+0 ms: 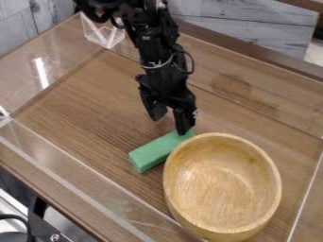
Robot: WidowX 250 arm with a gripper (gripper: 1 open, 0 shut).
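Observation:
My gripper [171,113] is black and hangs from the top middle of the camera view, low over the wooden table [70,128]. Its tip is just above the far end of a green block [155,153], which lies diagonally against the left side of a tan oval bowl [222,186]. Whether the fingers touch the block, and whether they are open or shut, is unclear.
A clear plastic object [104,28] stands at the back left. The table is bare to the left and right of the arm. A black cable lies at the lower left edge.

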